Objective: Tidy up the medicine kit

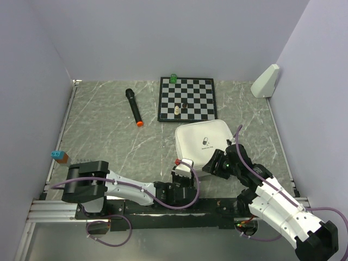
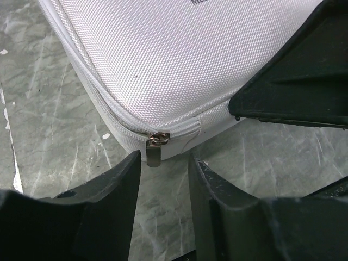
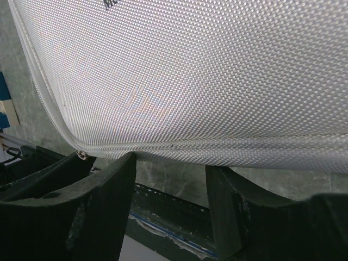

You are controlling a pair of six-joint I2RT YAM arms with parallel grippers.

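Note:
The white fabric medicine kit (image 1: 202, 140) lies closed on the grey table, a zip running round its edge. In the left wrist view its zipper pull (image 2: 154, 155) hangs at the front corner, just above and between the tips of my open left gripper. My right gripper is open at the kit's front edge, its fingertips against or just under the zipped rim; in the top view it covers the kit's lower right part. A black wedge of the right gripper's body (image 2: 288, 81) also covers part of the kit in the left wrist view.
A chessboard (image 1: 187, 99) with a few small items stands behind the kit. A microphone (image 1: 133, 106) lies at the back left, a small blue-and-brown box (image 1: 60, 156) at the left edge, and a white object (image 1: 265, 81) at the back right. The left middle of the table is clear.

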